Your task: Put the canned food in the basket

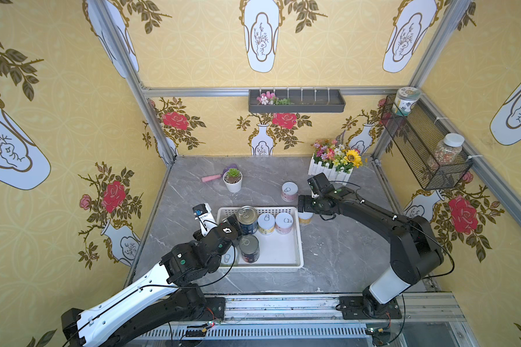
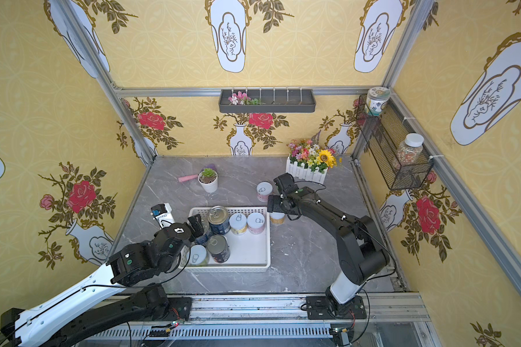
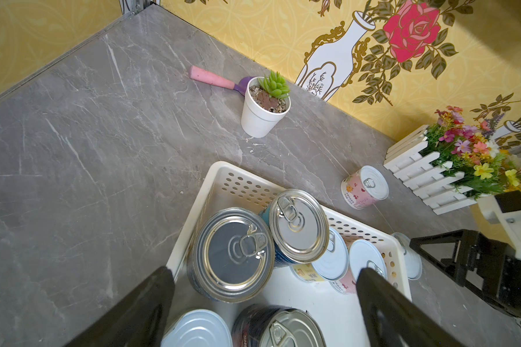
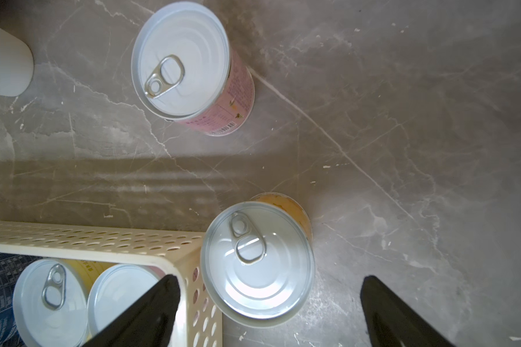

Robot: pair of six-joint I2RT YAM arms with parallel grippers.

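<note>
The white basket (image 2: 249,267) holds several cans: dark-labelled tins (image 3: 231,254), a yellow can (image 1: 265,223) and a pink can (image 1: 283,223). My left gripper is open over its left part, fingers apart above the tins. Outside the right rim stands a yellow-orange can (image 4: 257,254); my right gripper hangs open just above it, the can between the fingertips in the right wrist view, not visibly gripped. A pink can (image 4: 179,57) stands behind, on the counter.
A potted succulent (image 1: 232,185) and pink-handled tool (image 1: 210,178) lie at the back left. A flower planter (image 2: 304,170) stands back right; a wire shelf (image 1: 422,144) hangs on the right wall. Counter right of the basket is clear except for the yellow-orange can.
</note>
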